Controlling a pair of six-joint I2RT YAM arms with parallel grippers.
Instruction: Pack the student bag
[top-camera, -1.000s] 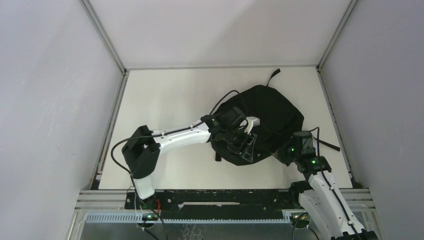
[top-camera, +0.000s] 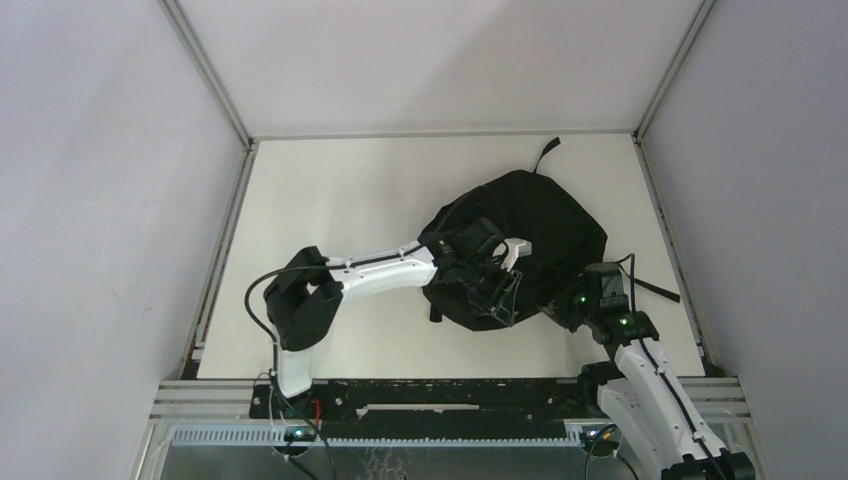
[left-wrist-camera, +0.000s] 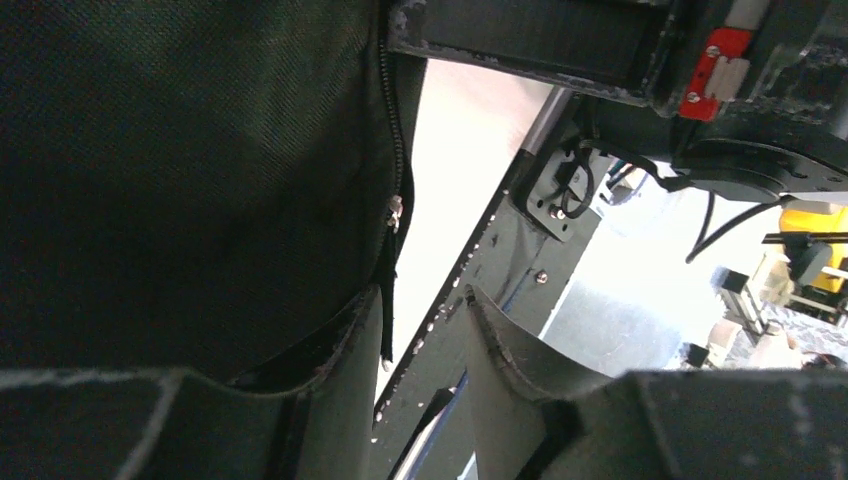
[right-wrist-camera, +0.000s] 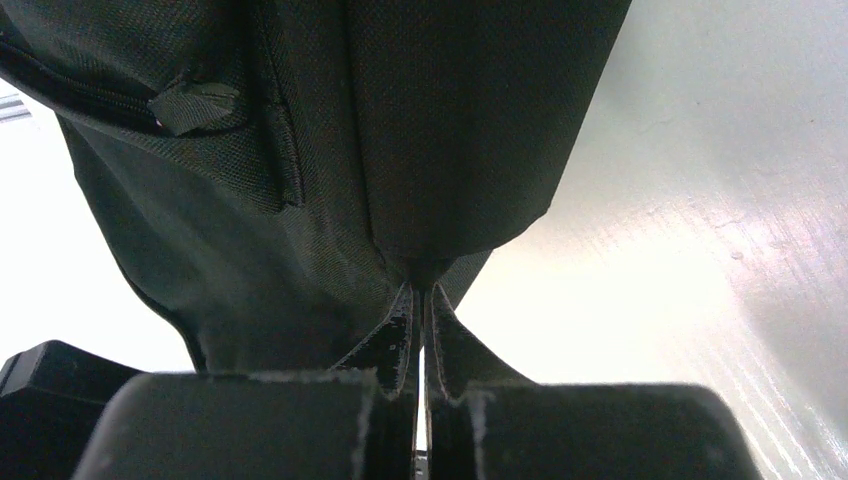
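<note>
The black bag (top-camera: 550, 220) lies on the right half of the table. My left gripper (top-camera: 505, 305) is over its near part; in the left wrist view its fingers (left-wrist-camera: 330, 370) stand apart beside a zipper pull (left-wrist-camera: 393, 215), whose dark tab hangs down at the fingertips. My right gripper (top-camera: 550, 310) is at the bag's near right edge; in the right wrist view it is shut at a folded fabric edge (right-wrist-camera: 450, 200). Whether fabric is between its tips is hard to tell.
The white tabletop (top-camera: 310, 190) is clear at left and back. A strap (top-camera: 655, 288) reaches to the right edge. The dark front rail (top-camera: 420, 395) runs along the table's near side.
My left gripper has shifted slightly toward the right and the front over the bag, its arm moving with it. The right arm and bag look nearly unchanged.
</note>
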